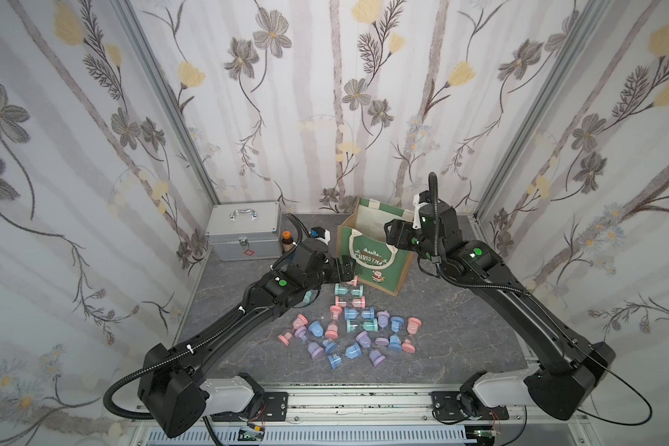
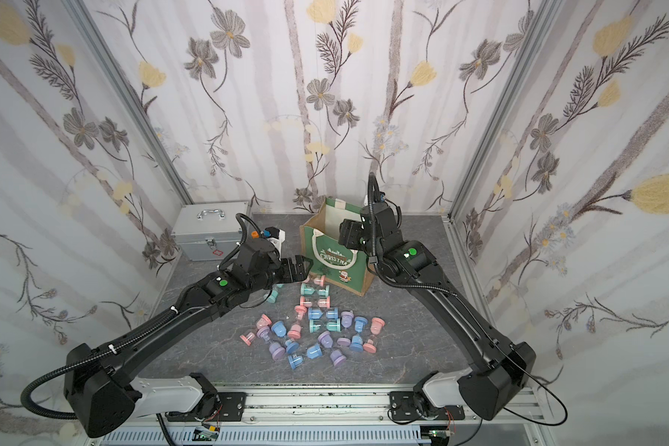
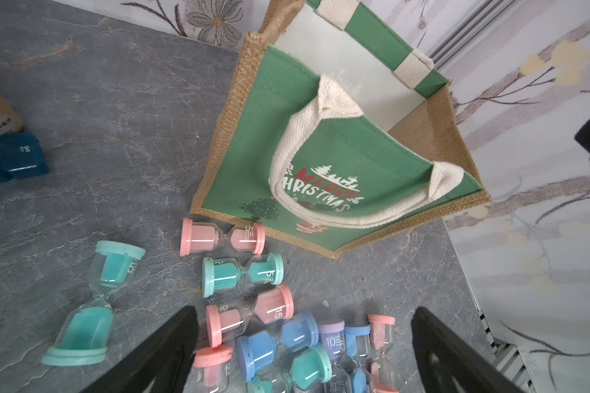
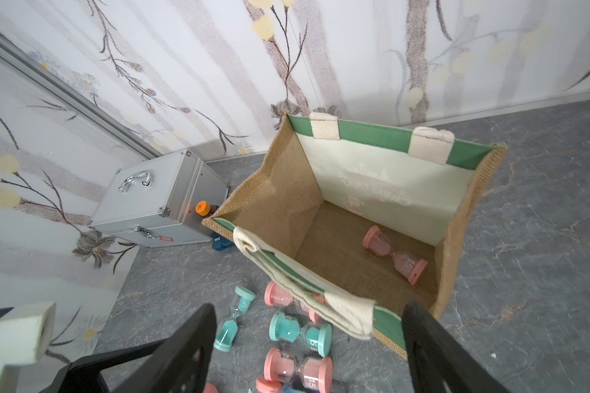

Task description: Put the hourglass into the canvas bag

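Observation:
The green canvas bag [image 1: 375, 260] with burlap sides and a Christmas print stands open at the back. Inside it a pink hourglass [image 4: 393, 255] lies on the floor, seen in the right wrist view. Many pink, teal, blue and purple hourglasses lie loose in front, among them a teal one [image 3: 88, 327] left of the bag. My left gripper hangs open and empty over the hourglasses, left of the bag's front. My right gripper is open and empty, high at the bag's front right.
A silver case [image 1: 241, 230] stands at the back left, with an orange-capped bottle [image 1: 287, 241] and a blue item [image 3: 9, 157] beside it. The table right of the bag [image 4: 537, 262] is clear.

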